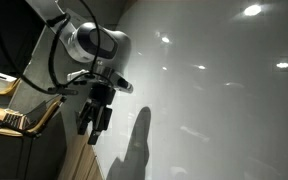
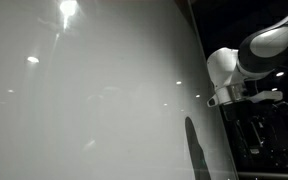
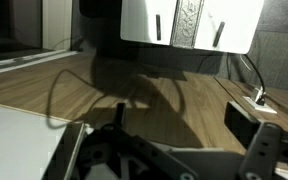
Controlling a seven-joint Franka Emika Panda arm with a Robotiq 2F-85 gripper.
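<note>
My gripper [image 1: 90, 132] hangs near the left edge of the glossy pale surface in exterior view 1. Its dark fingers stand apart, and nothing shows between them. In the wrist view the fingers [image 3: 66, 152] are spread wide at the lower corners, above a wood-coloured strip. Exterior view 2 has the white arm [image 2: 246, 62] at the right, past the edge of the pale surface; the gripper there is lost in the dark. No loose object lies on the surface.
A white cabinet [image 3: 189, 18] with black handles stands at the top of the wrist view. The wood-coloured strip [image 3: 149, 100] runs between it and the pale surface. Chairs [image 1: 46, 115] and a laptop [image 1: 16, 120] are at the left in exterior view 1. The pale surface is bare.
</note>
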